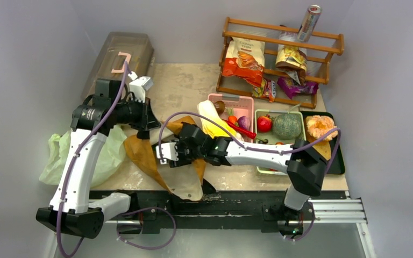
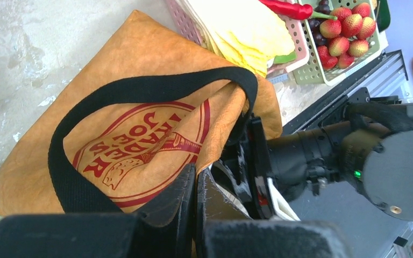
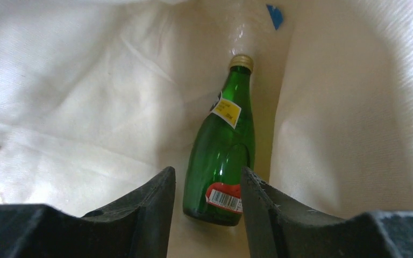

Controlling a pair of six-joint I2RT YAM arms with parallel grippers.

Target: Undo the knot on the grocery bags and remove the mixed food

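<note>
An orange-brown paper grocery bag [image 1: 140,156] with a black strap [image 2: 75,183] lies on the counter. My left gripper is shut at the bag's folded edge; whether it pinches any of it is hard to tell. My right gripper is inside the bag's pale lining, fingers apart, above the lower part of a green glass bottle [image 3: 219,150] lying there, which it does not grip. A pale green plastic bag [image 1: 64,161] lies at the left.
Pink [image 1: 234,99] and green [image 1: 258,121] baskets of produce and a dark tray [image 1: 339,166] stand at the right. A wooden snack rack [image 1: 328,54] is behind; a lidded box [image 1: 107,54] sits back left.
</note>
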